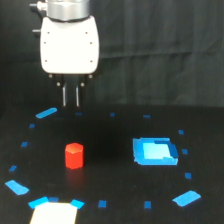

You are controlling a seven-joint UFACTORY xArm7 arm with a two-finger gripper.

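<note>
A red block (74, 156) with a hexagon-like outline sits on the dark table, left of centre. My gripper (71, 104) hangs above it and appears farther back, its two thin fingers pointing down and apart. Only dark background shows between them, and there is a clear gap in the picture between the fingertips and the block. To the right lies a shallow blue tray (139, 152) with a pale inside and no object visible in it.
Small blue squares mark the table around the block and tray. Blue tape strips lie at the edges, such as one strip (186, 198) at front right. A pale piece (54, 213) stands at the front left edge. Open table separates block and tray.
</note>
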